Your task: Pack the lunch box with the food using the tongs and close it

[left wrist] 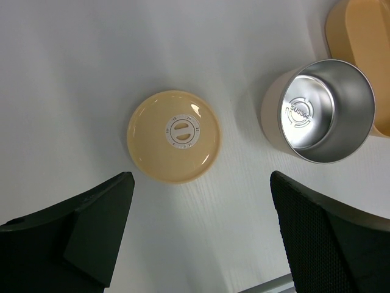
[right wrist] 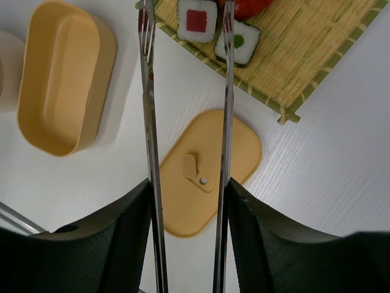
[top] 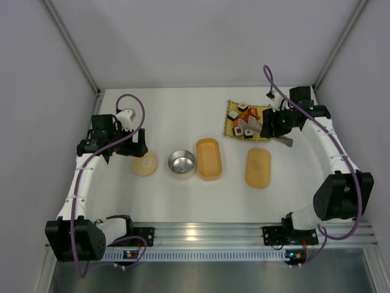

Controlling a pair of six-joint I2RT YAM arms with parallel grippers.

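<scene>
My right gripper holds long metal tongs [right wrist: 149,110], whose tips reach over a bamboo mat [right wrist: 304,49] with sushi pieces [right wrist: 196,21] and a red item [right wrist: 250,7]. Below the mat lies a tan lid [right wrist: 189,213]; an empty tan box [top: 209,160] stands left of it. My left gripper is open and empty, near a round tan lid [left wrist: 173,152] and a steel cup [left wrist: 317,110].
The white table [top: 164,116] is clear at the back centre and back left. The cup stands close beside the tan box, and metal rails [top: 201,226] run along the front edge.
</scene>
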